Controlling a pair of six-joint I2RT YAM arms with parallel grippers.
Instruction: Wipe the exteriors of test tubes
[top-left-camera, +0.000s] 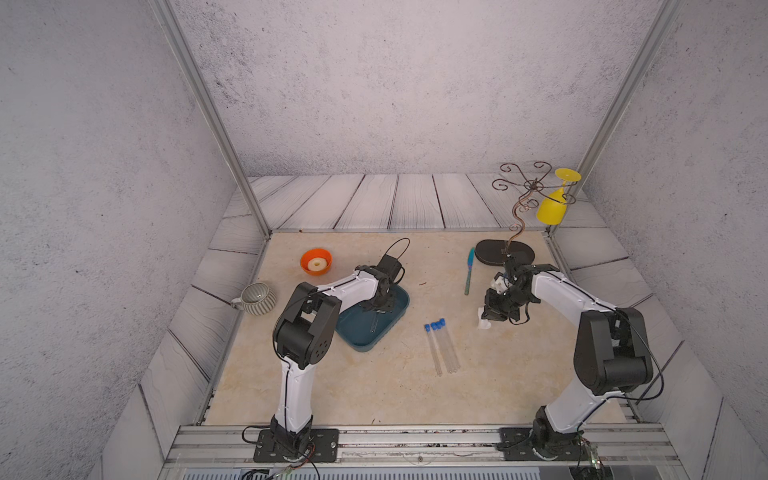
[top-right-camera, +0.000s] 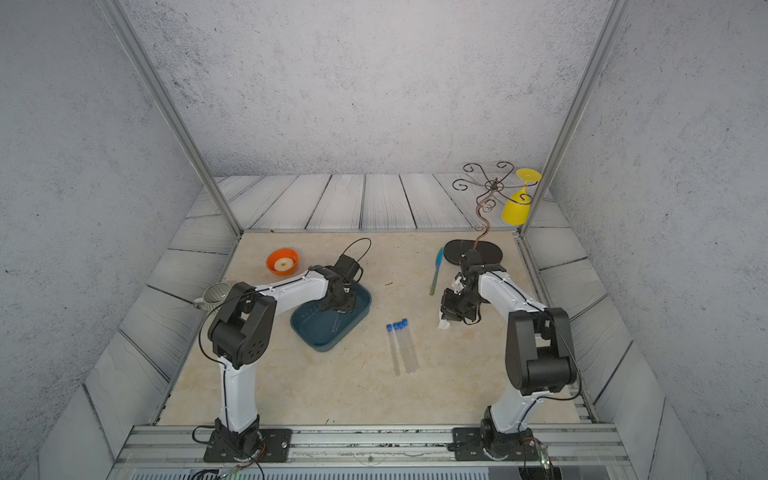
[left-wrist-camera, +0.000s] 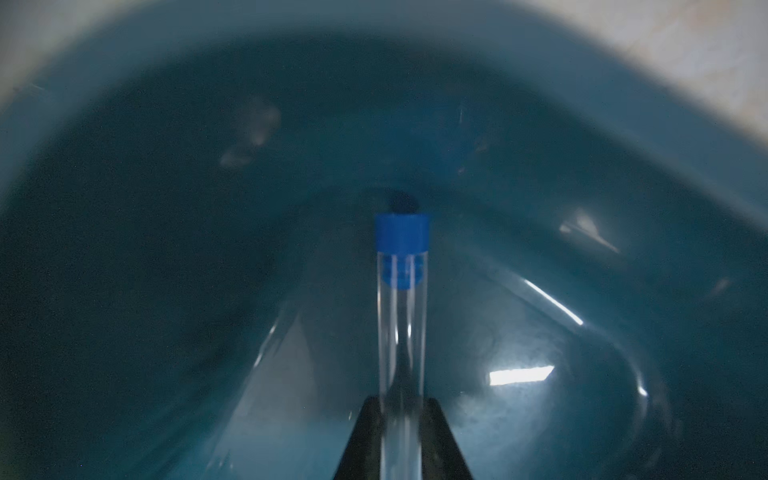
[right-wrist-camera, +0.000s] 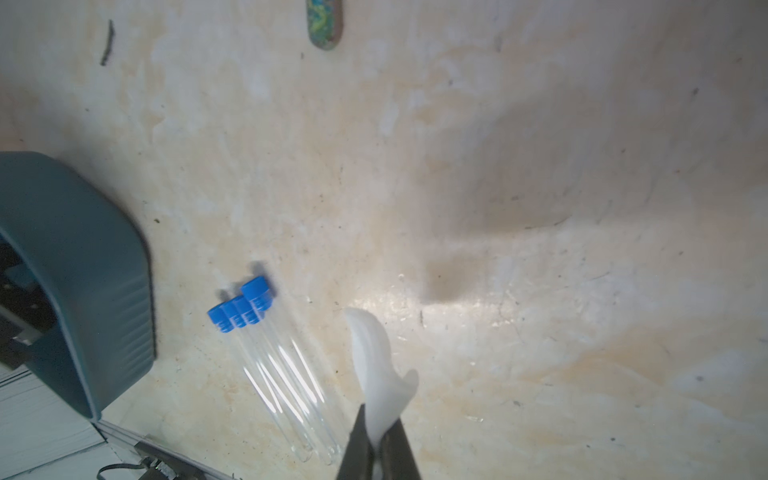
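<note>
My left gripper is shut on a blue-capped test tube (left-wrist-camera: 402, 233), down inside the dark teal tray (top-left-camera: 361, 340) on the left of the table. My right gripper is shut on a white wipe (right-wrist-camera: 369, 364) over the table, right of the loose tubes. Several capped test tubes (right-wrist-camera: 280, 360) lie side by side on the table between the tray and the right gripper, blue caps pointing toward the back.
An orange bowl (top-left-camera: 308, 268) and a striped mug (top-left-camera: 258, 302) stand at the left. A blue-bladed knife (top-left-camera: 469, 272), a dark-based wire stand (top-left-camera: 488, 252) and a yellow glass (top-left-camera: 552, 206) are at the back right. The back middle is clear.
</note>
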